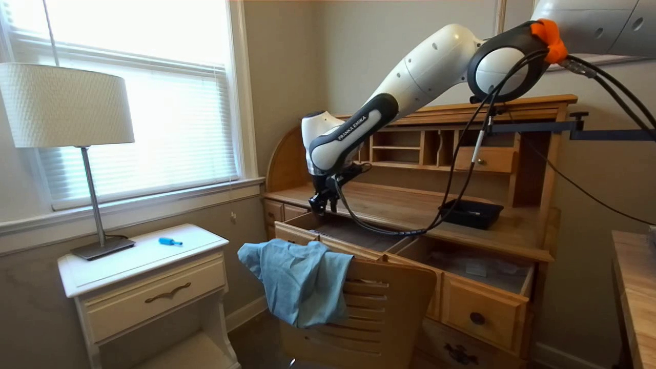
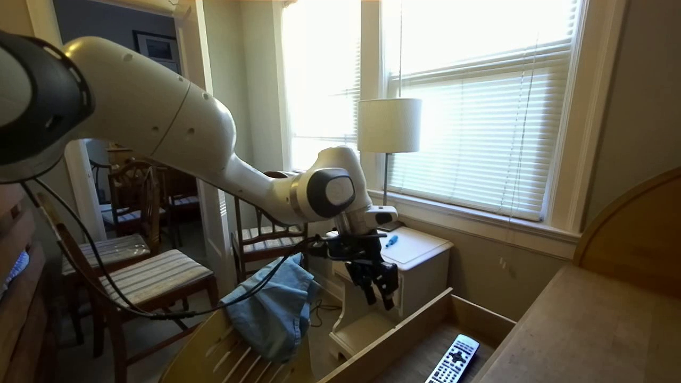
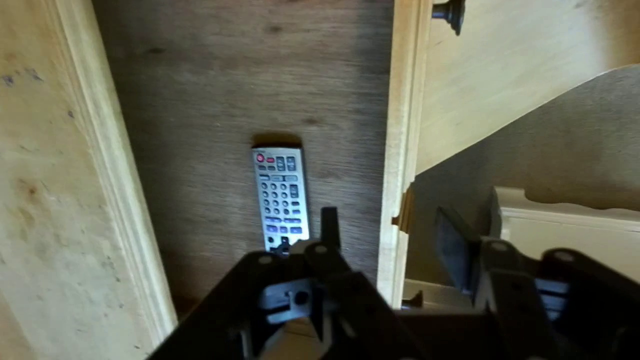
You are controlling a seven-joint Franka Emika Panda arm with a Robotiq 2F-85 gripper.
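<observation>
My gripper hangs over the open desk drawer (image 2: 408,332), its fingers apart and no object held between them. In the wrist view one finger shows over the drawer's inside, the other beyond its front panel. A grey remote control (image 3: 279,198) lies flat on the drawer floor, its lower end hidden behind a dark finger. That same remote (image 2: 454,360) is partly cut off by the frame's bottom in the second exterior view. In the first exterior view the gripper (image 1: 326,210) is above the drawer's left part.
A second open drawer (image 1: 476,264) holds a few pale items to the right. The desktop carries a black tray (image 1: 470,213). Before the desk stands a chair (image 1: 393,307) with a blue cloth (image 1: 298,280) over its back. A blue object (image 1: 170,241) lies on the white nightstand (image 1: 144,258).
</observation>
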